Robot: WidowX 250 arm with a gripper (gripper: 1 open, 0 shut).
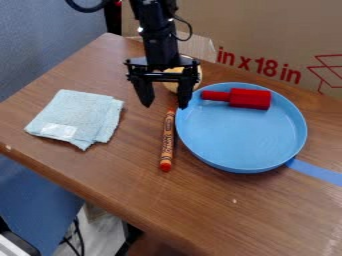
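My black gripper (164,98) hangs over the table at the upper middle, just left of the blue plate's upper edge, its two fingers apart and open with nothing seen between them. A yellow object (175,72) is partly hidden behind it. The blue plate (241,140) holds a red object (243,98) with a narrow end toward the left. An orange marker-like stick (167,140) lies upright in view, left of the plate. A folded light blue cloth (75,116) lies at the left.
The wooden table (160,210) is clear along the front. A cardboard box (274,40) stands behind, and blue tape (321,172) runs along the right. The table's left edge drops away to a blue surface.
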